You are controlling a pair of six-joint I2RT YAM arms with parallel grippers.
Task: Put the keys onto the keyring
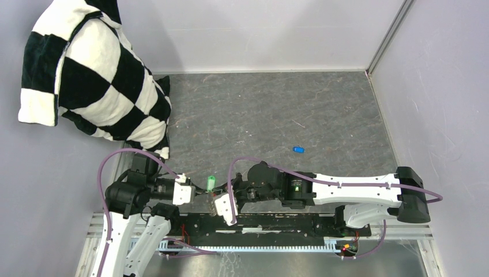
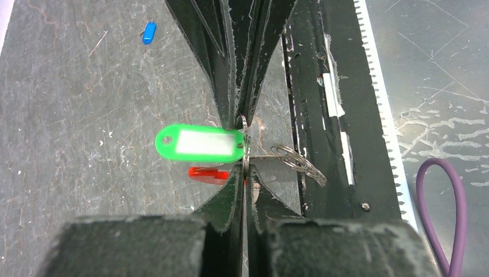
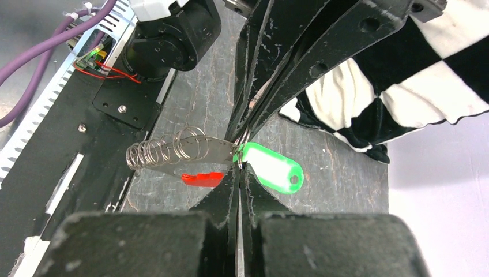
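Observation:
Both grippers meet over the front left of the table. In the left wrist view, my left gripper is shut on a thin metal ring (image 2: 246, 141) standing up from its tips. A green key tag (image 2: 199, 142) with a white label hangs at this ring, and a red tag (image 2: 209, 175) shows just below. Several coiled wire rings (image 3: 167, 151) stick out on the opposite side in the right wrist view. My right gripper is shut with its tips against the ring wires; whether a wire is pinched there I cannot tell. Fingertips hide how the rings join.
A blue key tag (image 1: 298, 149) lies alone on the grey table (image 1: 259, 109). The black-and-white checkered cloth (image 1: 104, 81) hangs at the back left. Along the front edge runs a black rail (image 1: 259, 236). Most of the table is clear.

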